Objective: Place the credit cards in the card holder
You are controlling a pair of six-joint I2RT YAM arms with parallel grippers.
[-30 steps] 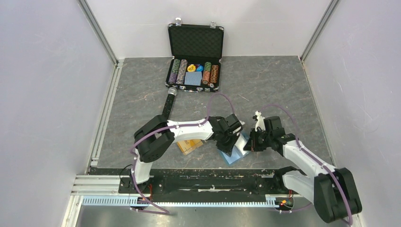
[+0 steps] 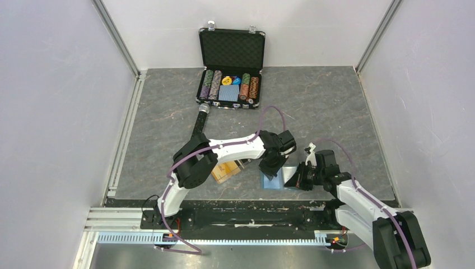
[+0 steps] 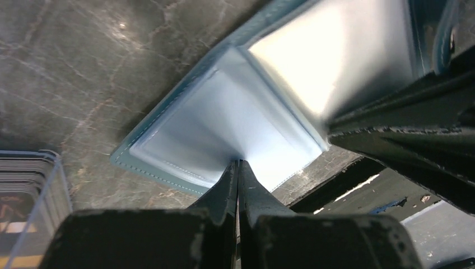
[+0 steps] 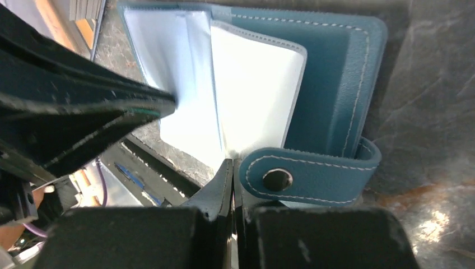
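The blue leather card holder (image 4: pixel 330 84) lies open on the front of the table, with pale blue and white pockets (image 3: pixel 224 117) and a snap strap (image 4: pixel 319 174) at one side. My left gripper is shut, its tips on the pale pocket, nothing visible between them. My right gripper is shut at the holder's snap side, nothing seen between its fingertips. In the top view both arms meet over the holder (image 2: pixel 269 179). Whether cards are inside the pockets I cannot tell.
A clear box with orange contents (image 2: pixel 224 171) lies left of the holder, partly under my left arm. A microphone (image 2: pixel 199 120) and an open poker-chip case (image 2: pixel 228 92) are behind. The table's back right is clear.
The holder has turned straighter to the table edge. My right arm has moved toward the front and slightly right; my left gripper has shifted slightly right and back.
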